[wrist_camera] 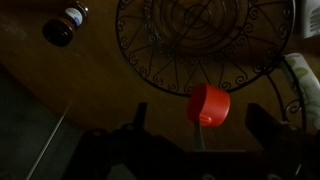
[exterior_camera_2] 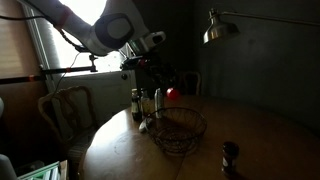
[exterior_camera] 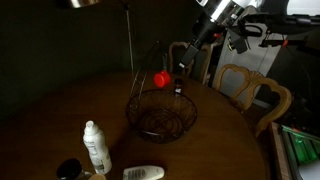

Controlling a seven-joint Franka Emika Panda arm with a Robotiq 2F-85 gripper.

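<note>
A red cup-like object (wrist_camera: 208, 104) shows in the wrist view between my gripper's fingers and beyond them, with a thin pale strip below it. In exterior view 1 the red object (exterior_camera: 162, 79) appears at the far rim of the black wire basket (exterior_camera: 160, 134); whether it rests on the rim or stands behind it, I cannot tell. My gripper is open, its dark fingers wide apart and nothing held. From the side, the arm reaches over the table and the red object (exterior_camera_2: 173, 94) appears below and right of the dark gripper (exterior_camera_2: 150, 72).
A white spray bottle (exterior_camera: 97, 147), a dark cup (exterior_camera: 71, 169) and a white object (exterior_camera: 143, 173) are near the front left. A small dark bottle (wrist_camera: 63, 27) stands beyond the basket. Several bottles cluster at the table's side. Open wood lies right of the basket.
</note>
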